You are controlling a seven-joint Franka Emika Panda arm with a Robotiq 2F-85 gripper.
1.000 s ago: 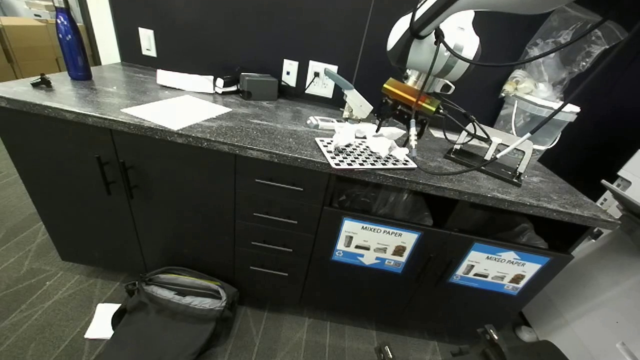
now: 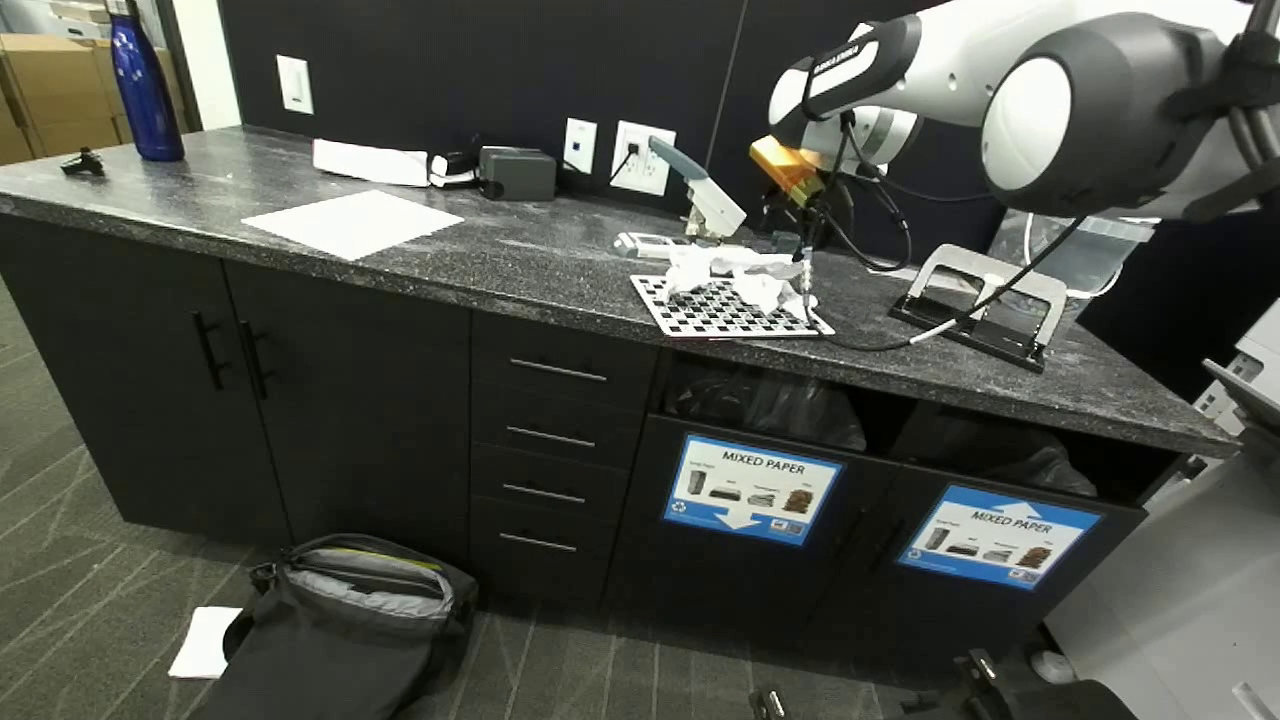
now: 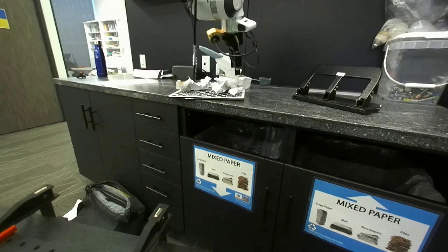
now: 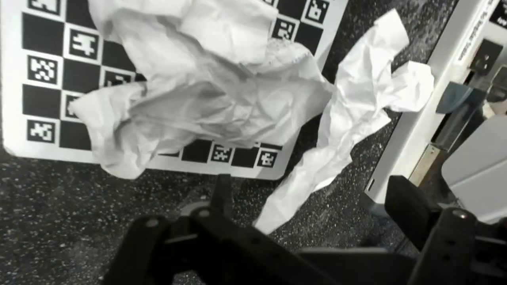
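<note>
A large crumpled sheet of white paper [image 4: 228, 102] lies across the black-and-white checkered board [image 4: 40, 111] in the wrist view. Right of it, a twisted strip of white paper [image 4: 332, 128] rests mostly on the dark counter. Over the counter hangs my gripper, its fingers spread wide and apart, nothing held between them. The strip's lower end runs into the space between the fingertips as seen from above. In exterior view 2 my gripper [image 3: 237, 65] points down just above and behind the crumpled paper [image 3: 226, 85]; whether it touches any is unclear.
A white stapler with a blue-grey handle [image 2: 710, 198] stands close behind the board. To the right are a black-based metal hole punch [image 2: 984, 306] and a clear bucket [image 3: 413, 67]. A flat white sheet [image 2: 354, 222] and blue bottle [image 2: 144, 96] lie left; counter between is clear.
My arm has swung round and its wrist has turned, with the gripper now slightly farther left and back in exterior view 1. The crumpled paper looks about the same.
</note>
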